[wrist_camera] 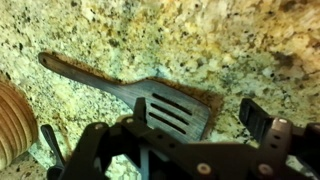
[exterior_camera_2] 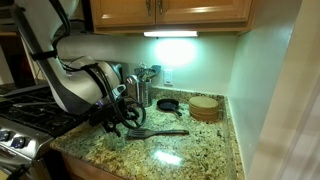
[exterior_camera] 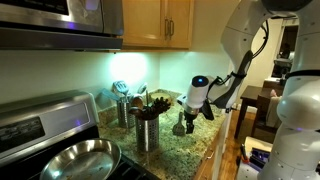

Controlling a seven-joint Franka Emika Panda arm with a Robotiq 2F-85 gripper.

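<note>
A dark slotted spatula (wrist_camera: 168,108) lies flat on the speckled granite counter, its handle pointing to the upper left in the wrist view. My gripper is open above the counter, its fingers apart and the spatula's slotted blade showing partly between them and partly behind the left one. Nothing is held. From the second exterior view, the gripper (exterior_camera_2: 116,126) hangs low at the blade end of the spatula (exterior_camera_2: 158,133). How much height separates them is hard to tell.
Behind the spatula are a small black pan (exterior_camera_2: 168,105) and a round wooden stack (exterior_camera_2: 204,103). Utensil holders stand near the back wall, one a metal canister (exterior_camera: 147,130). The stove bears a large steel pan (exterior_camera: 80,163). Bare counter (exterior_camera_2: 195,155) lies in front.
</note>
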